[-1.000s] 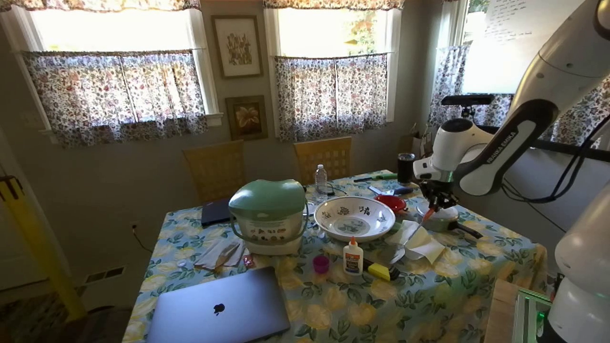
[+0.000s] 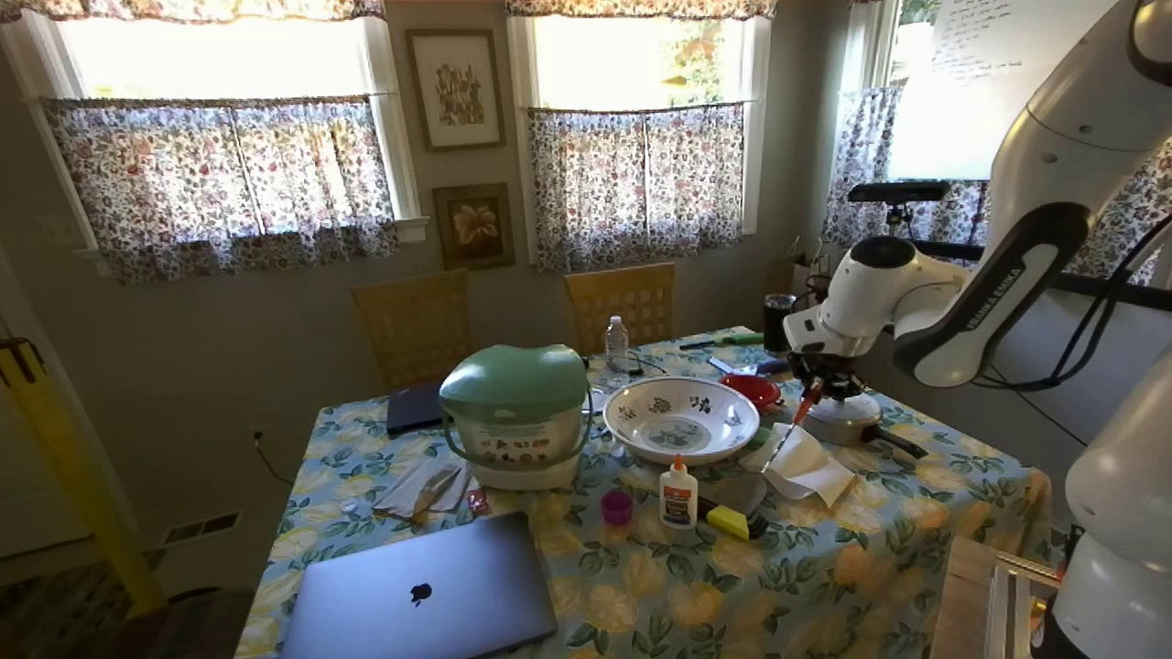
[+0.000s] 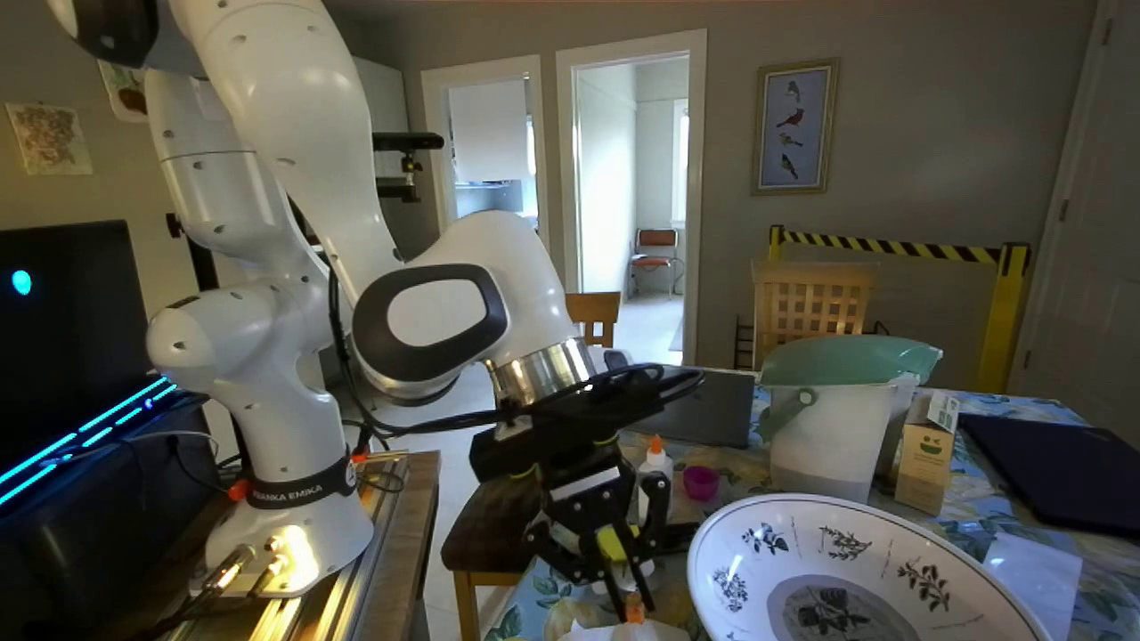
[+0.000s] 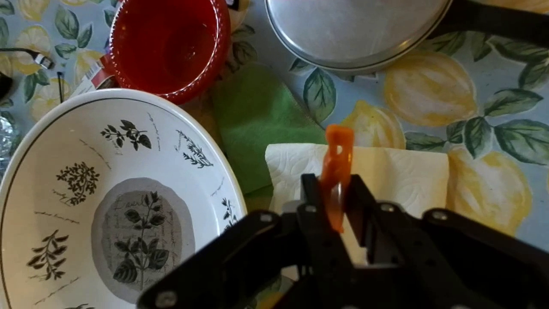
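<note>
My gripper is shut on an orange-handled utensil [image 4: 338, 146]; the handle stands up between the fingertips in the wrist view. In exterior view 1 the orange handle [image 2: 808, 403] slants down from the gripper [image 2: 824, 384], and a thin shaft or blade [image 2: 781, 449] continues below it. Under it lies a folded white paper towel [image 2: 815, 470]. Whether the utensil's tip touches anything, I cannot tell. To the left in the wrist view is a large white bowl [image 4: 216, 170] with plant drawings, and nothing shows lying inside its visible part.
A red bowl [image 4: 222, 46], a metal pot lid [image 4: 355, 31] and a green cloth [image 4: 260, 121] surround the towel. The glue bottle [image 2: 678, 494], yellow sponge [image 2: 727, 521], purple cup [image 2: 616, 506], lidded bucket [image 2: 514, 412] and laptop [image 2: 423, 593] are farther off. Open tablecloth lies at front right.
The gripper has moved a little left and up in exterior view 1, carrying the orange-handled utensil with it. The objects on the table look unmoved.
</note>
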